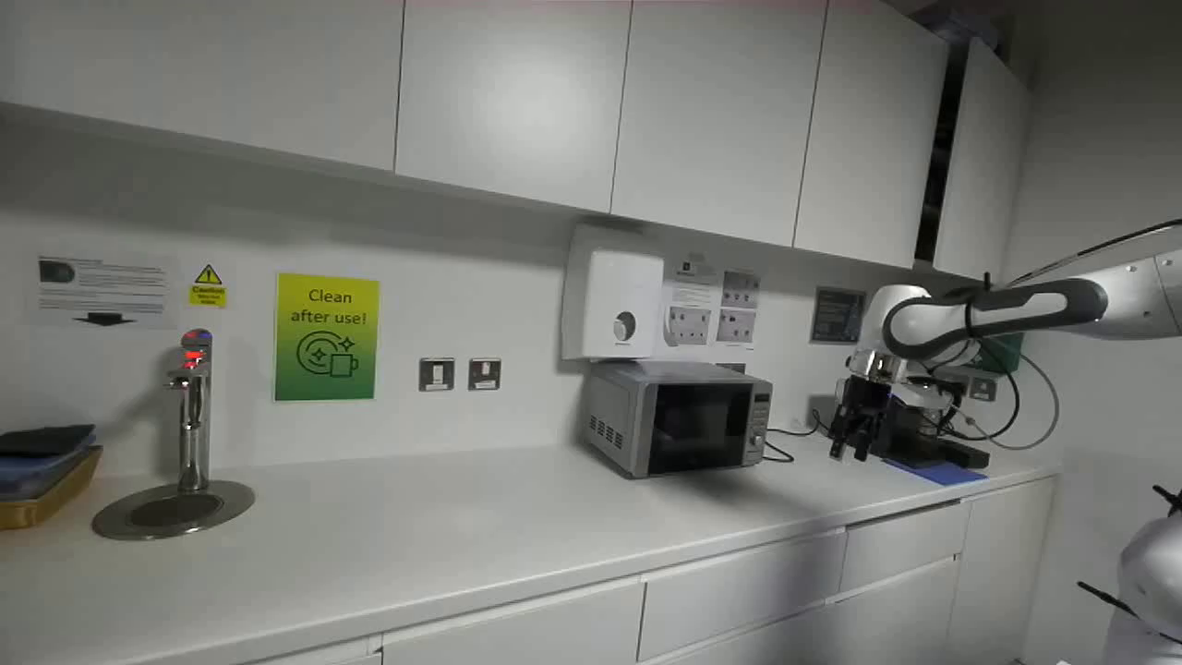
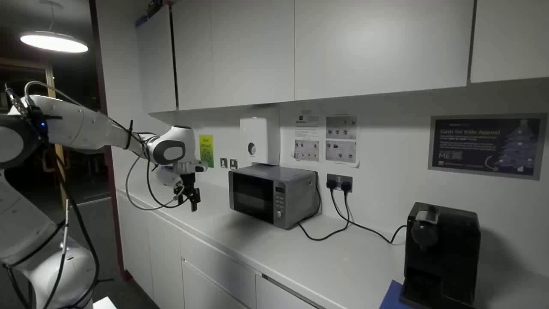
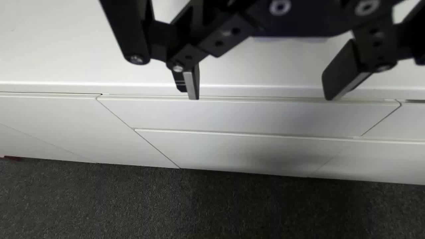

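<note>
My gripper is open, its two dark fingers wide apart with nothing between them. In the wrist view it looks down over the edge of the white counter [image 3: 71,51], with drawer fronts [image 3: 239,115] beneath. From the first exterior view, the gripper [image 1: 850,453] points downward in the air to the right of a silver microwave [image 1: 695,419]. The second exterior view has the gripper [image 2: 194,203] left of the microwave [image 2: 275,195], whose door is closed. The two are apart.
A black coffee machine [image 2: 441,252] stands on a blue mat [image 2: 392,295], with cables [image 2: 329,237] behind the microwave. A tap [image 1: 194,416] and stacked trays [image 1: 44,471] occupy the far left. Between tap and microwave the counter is clear. Wall cabinets [image 1: 709,122] hang above.
</note>
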